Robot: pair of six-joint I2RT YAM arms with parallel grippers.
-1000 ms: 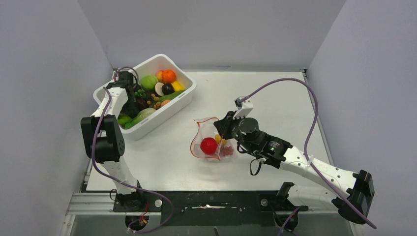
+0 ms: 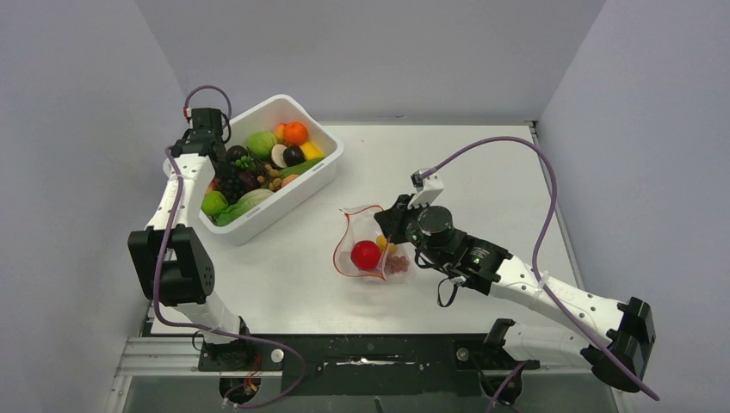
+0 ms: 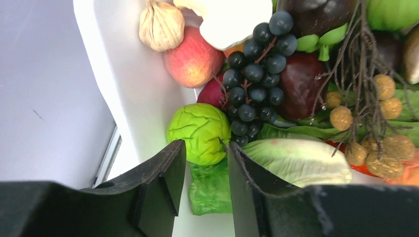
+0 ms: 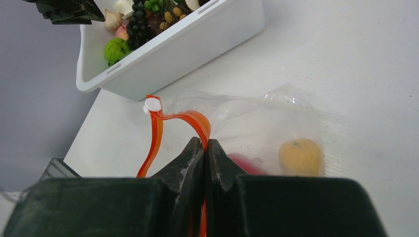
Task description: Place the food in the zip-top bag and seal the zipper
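In the left wrist view, my left gripper is above the bin with its fingertips a narrow gap apart and nothing held. The round green lettuce-like vegetable (image 3: 197,126) lies beyond and below those tips, by the bin wall. My right gripper is shut on the orange-edged rim of the clear zip top bag (image 4: 232,116). The bag's mouth gapes toward the left in the top view. Inside it are a red round item (image 2: 365,255), a yellow item (image 2: 387,244) and pinkish grapes (image 2: 398,264).
The white bin (image 2: 288,203) stands at the back left, crowded with toy food. Dark grapes (image 3: 254,74), a peach (image 3: 193,58) and a pale leafy head (image 3: 296,160) surround the green vegetable. Bare table (image 2: 482,163) lies behind the right arm.
My left gripper has risen up and back. Its fingers closed without catching the round green vegetable, which still lies in the white bin. Right arm and bag are still.
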